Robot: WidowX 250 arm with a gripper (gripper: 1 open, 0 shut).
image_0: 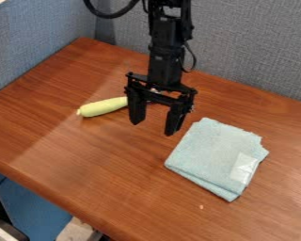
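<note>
My black gripper [153,120] hangs open over the middle of the wooden table, its two fingers spread wide with nothing visible between them. A pale yellow-green, long vegetable-like object [102,107] lies on the tabletop just left of the gripper, partly behind it. A folded pale blue cloth [209,155] with a whitish tag lies to the right and front of the gripper. Something silvery behind the gripper is mostly hidden by it.
The wooden table [102,169] is bare at the front left and far left. Grey padded walls [247,52] border it at the back and left. The front left edge drops to a blue floor.
</note>
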